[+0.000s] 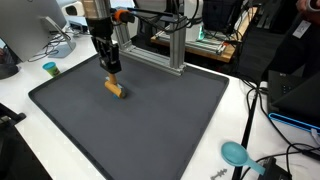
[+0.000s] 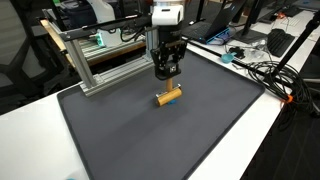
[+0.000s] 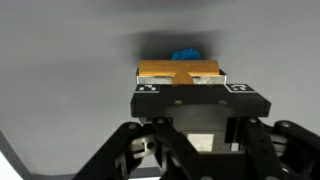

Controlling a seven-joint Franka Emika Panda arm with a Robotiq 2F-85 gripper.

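Observation:
My gripper points down over the dark board and is shut on the upright handle of an orange-brown wooden mallet-like piece. Below the fingers, its crosswise head is at or just above the board; I cannot tell whether it touches. Exterior view 1 has the same head tilted under the gripper. A small blue thing peeks out beside the wooden bar in the wrist view. Most of the handle is hidden by the gripper.
The dark board is otherwise bare around the piece. A metal rail frame stands along one edge. A green-blue cup sits off the board, and a turquoise round object lies near the front right.

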